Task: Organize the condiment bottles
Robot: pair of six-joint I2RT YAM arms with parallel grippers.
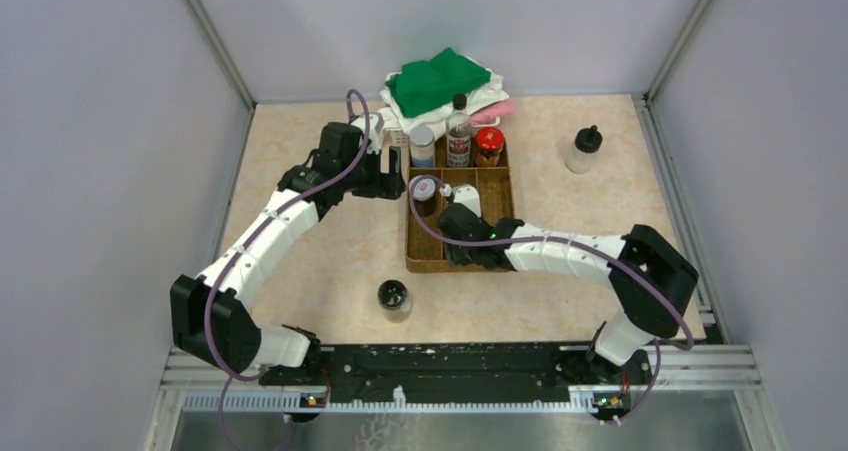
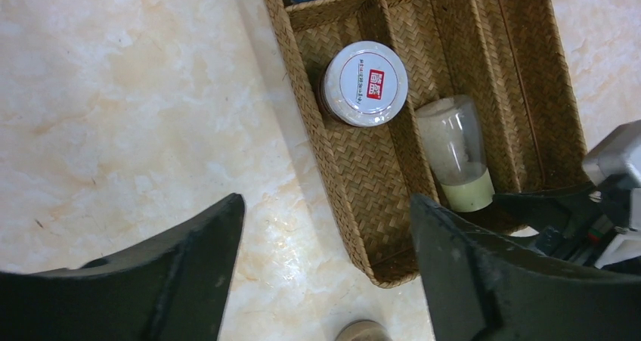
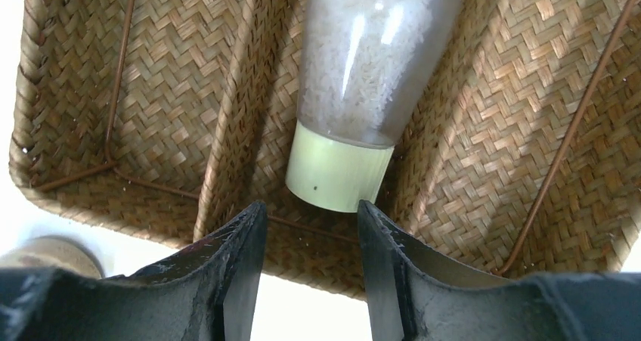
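The woven organizer [image 1: 414,246] holds a white-lidded jar [image 2: 364,82] in its left front compartment and a clear bottle [image 3: 370,54] of white granules with a pale cap, lying in a middle compartment. My right gripper is part open above the front of that compartment, its tips just short of the cap. My left gripper [image 1: 390,171] hangs open left of the organizer, with nothing between its fingers. The back row holds a white-lidded container [image 1: 422,141], a glass bottle [image 1: 459,141] and a red-lidded jar [image 1: 488,146].
A dark-lidded jar [image 1: 394,296] stands on the front left table, another bottle [image 1: 583,151] at the back right. A basket of cloths [image 1: 440,81] sits behind the organizer. The left and right table areas are otherwise clear.
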